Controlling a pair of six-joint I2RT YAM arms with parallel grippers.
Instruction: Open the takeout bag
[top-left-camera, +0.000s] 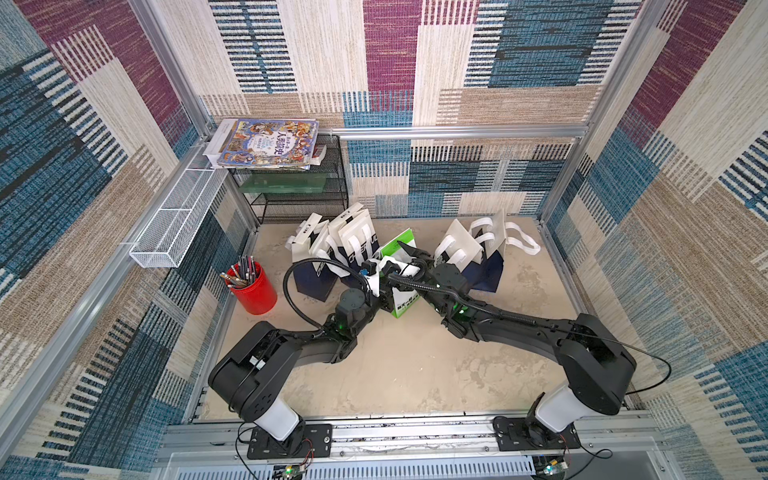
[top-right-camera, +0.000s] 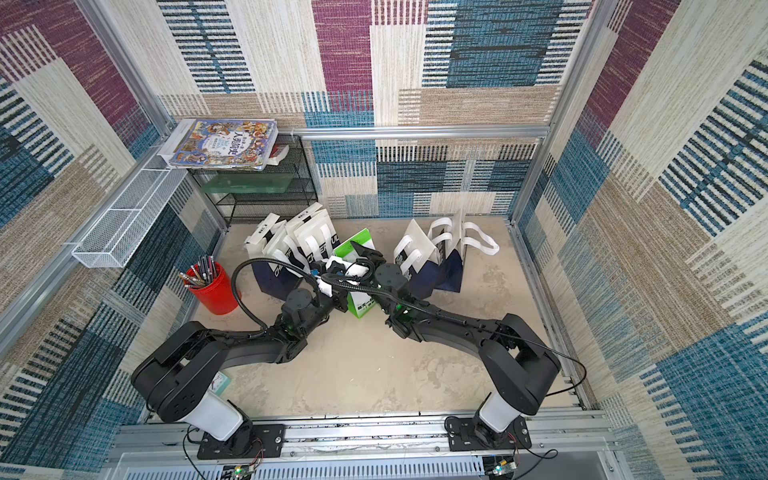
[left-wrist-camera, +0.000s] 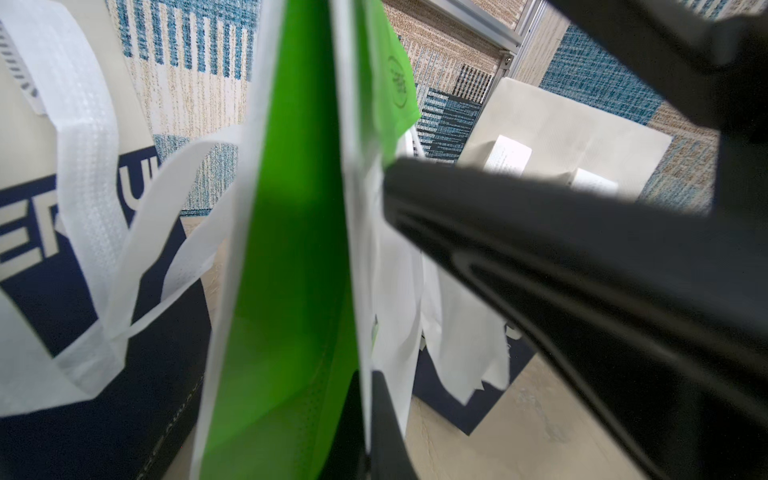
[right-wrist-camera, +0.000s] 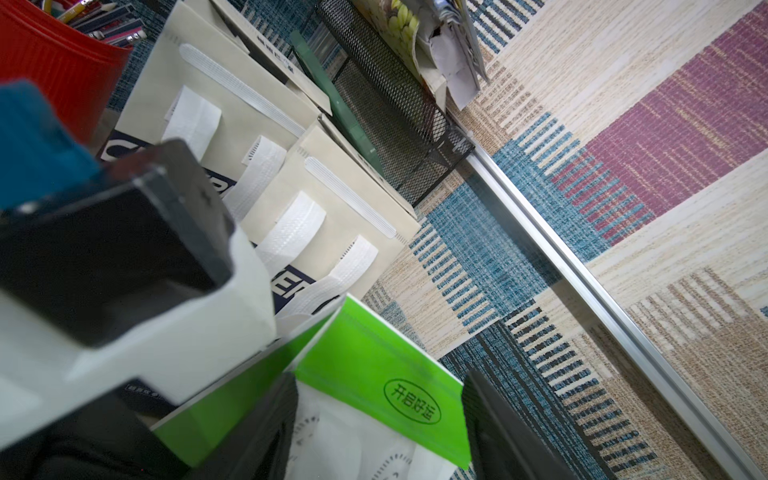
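The green-and-white takeout bag (top-left-camera: 405, 307) stands upright in mid-table, partly behind both arms. Its green inside (left-wrist-camera: 300, 208) shows between two spread walls in the left wrist view. My left gripper is shut on the thin white edge of one wall, its fingertips meeting at the bottom of that view. In the right wrist view my right gripper stands open. The bag's green top flap (right-wrist-camera: 376, 360) shows between and beyond its fingers, and I cannot tell whether they touch. One dark right finger (left-wrist-camera: 512, 232) crosses the left wrist view beside the bag.
Cream-and-navy bags stand at left (top-left-camera: 352, 232) and at right (top-left-camera: 488, 272) of the green bag. A red pen cup (top-left-camera: 256, 292) is at the left, and a black wire rack (top-left-camera: 344, 180) stands behind. The front of the table is clear.
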